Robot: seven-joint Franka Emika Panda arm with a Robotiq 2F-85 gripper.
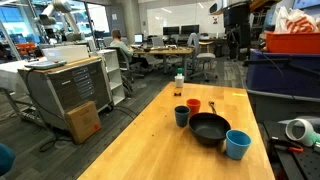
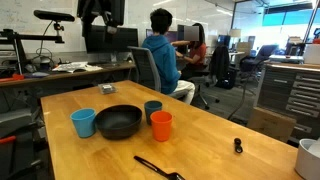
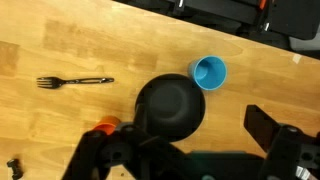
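My gripper is open, with nothing between its fingers, high above the wooden table (image 3: 75, 35). A black bowl (image 3: 170, 107) lies below it, partly covered by the left finger in the wrist view. Close to the bowl stands a light blue cup (image 3: 208, 72), upright. An orange-red cup (image 2: 161, 125) and a dark teal cup (image 2: 152, 108) stand on the bowl's other sides. A dark fork (image 3: 75, 82) lies flat, apart from the bowl. The small black object (image 2: 238, 145) sits farther along the table.
In exterior view 1 a bottle with a green top (image 1: 180, 76) stands toward the table's far end. A white rounded object (image 2: 308, 158) is at the right edge of exterior view 2. Much of the table between the fork and the small black object is bare.
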